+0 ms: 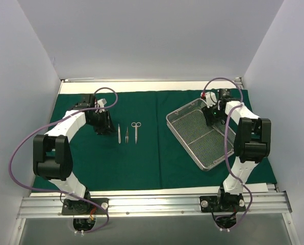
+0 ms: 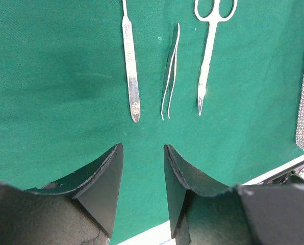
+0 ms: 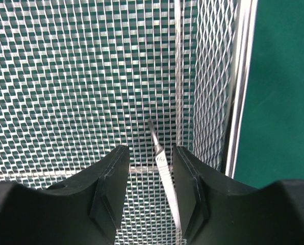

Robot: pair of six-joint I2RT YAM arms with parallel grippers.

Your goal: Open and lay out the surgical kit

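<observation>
On the green cloth lie a scalpel handle (image 2: 131,66), tweezers (image 2: 171,71) and scissors (image 2: 208,56), side by side and apart. My left gripper hangs over bare cloth beside their lower ends, its fingers apart and empty. At the right of the top view sits a wire mesh tray (image 1: 193,133). Inside it lies another slim metal instrument (image 3: 165,173), close to the tray's side wall. Over this instrument my right gripper is open, the tool showing between its fingers but not gripped. The tool's lower end is partly hidden by one finger.
Green cloth (image 1: 142,171) covers the table, with free room in front of the laid-out tools and between them and the tray. The tray has raised metal rims (image 3: 238,97) and a thin dividing bar. Grey walls close in both sides.
</observation>
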